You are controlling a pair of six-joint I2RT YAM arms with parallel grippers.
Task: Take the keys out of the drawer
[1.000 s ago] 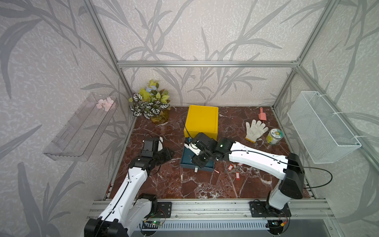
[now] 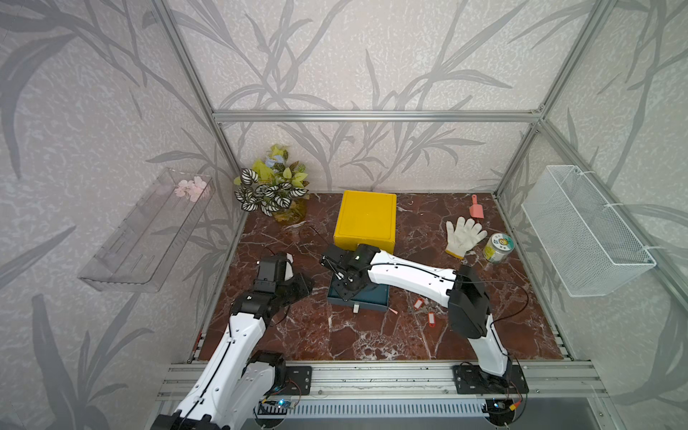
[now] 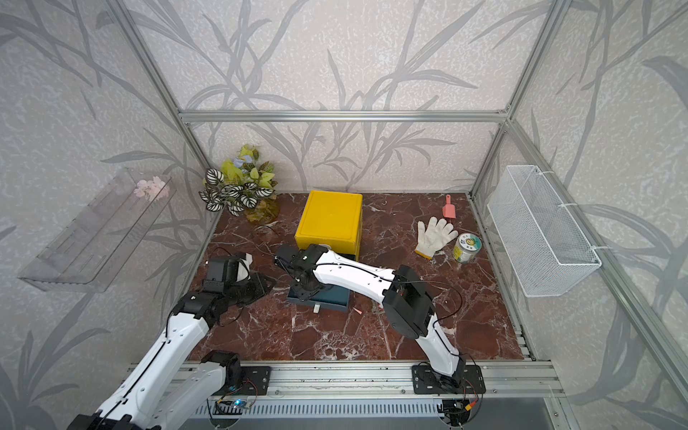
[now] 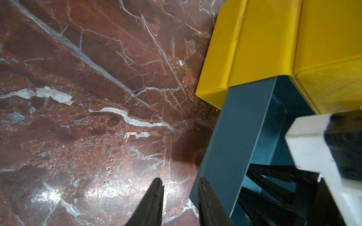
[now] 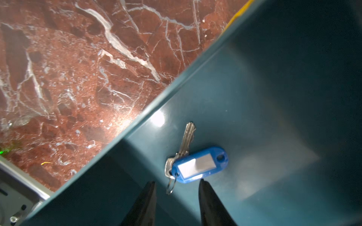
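The blue drawer (image 2: 372, 304) of the yellow box (image 2: 365, 213) is pulled out toward the front. In the right wrist view, keys (image 5: 187, 139) with a blue tag (image 5: 199, 163) lie on the drawer floor. My right gripper hangs open inside the drawer, just short of the keys, nothing between its fingers; its arm hides much of the drawer in both top views. My left gripper is open and empty, left of the drawer, with the drawer's side wall in its wrist view.
A plant (image 2: 276, 186) stands at back left. Right of the box lie a glove (image 2: 462, 236), a pink scoop (image 2: 476, 209) and a can (image 2: 499, 247). Small red-and-white items (image 2: 431, 319) lie right of the drawer. The front left table is partly covered by my left arm.
The right arm has swung leftward, bringing its gripper further over the drawer's left side. The left arm has shifted very slightly.
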